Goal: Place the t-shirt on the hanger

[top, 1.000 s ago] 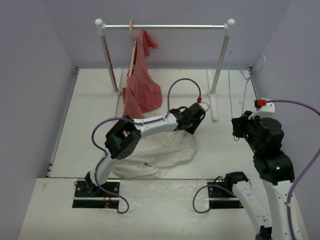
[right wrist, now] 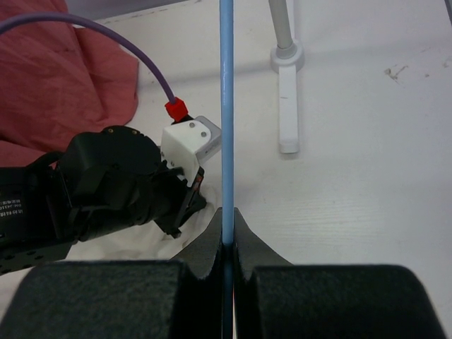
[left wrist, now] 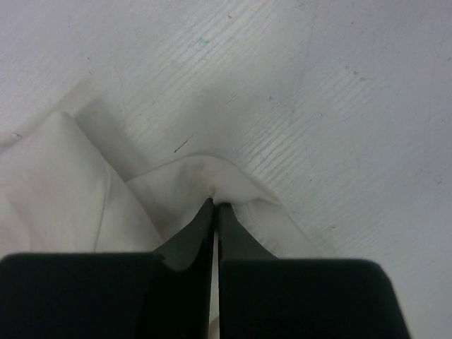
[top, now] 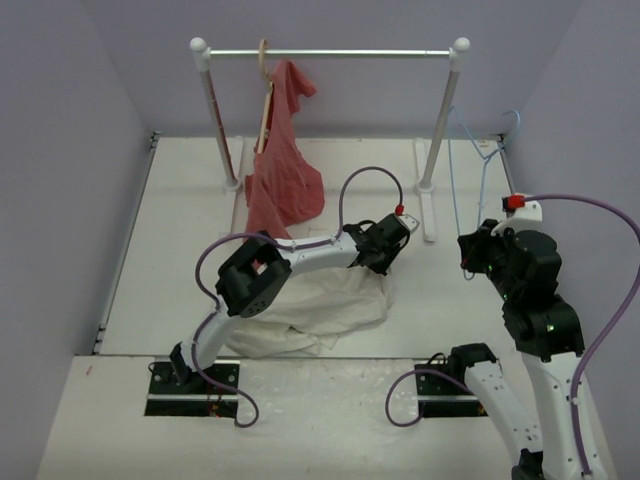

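Note:
The white t-shirt [top: 325, 305] lies spread in loose folds on the table, partly hidden by the left arm. At its upper right edge my left gripper [top: 382, 268] points down. The left wrist view has the fingers closed, with a raised fold of white cloth [left wrist: 212, 176] pinched at the fingertips [left wrist: 206, 212]. Off to the right, my right gripper [top: 468, 262] holds a light blue hanger [top: 483, 180] up in the air, its hook toward the back. In the right wrist view, a straight blue bar of the hanger [right wrist: 227, 106] runs between the shut fingers.
A clothes rack [top: 330, 53] stands at the back, one foot [top: 427, 200] between the arms. From its rail a red shirt [top: 285, 170] hangs on a wooden hanger [top: 264, 110] at the left. Bare table [top: 440, 300] lies between the two grippers.
My right gripper and the blue hanger have shifted slightly left. The left gripper has lowered a little at the t-shirt's edge. The shirt's spread looks nearly the same.

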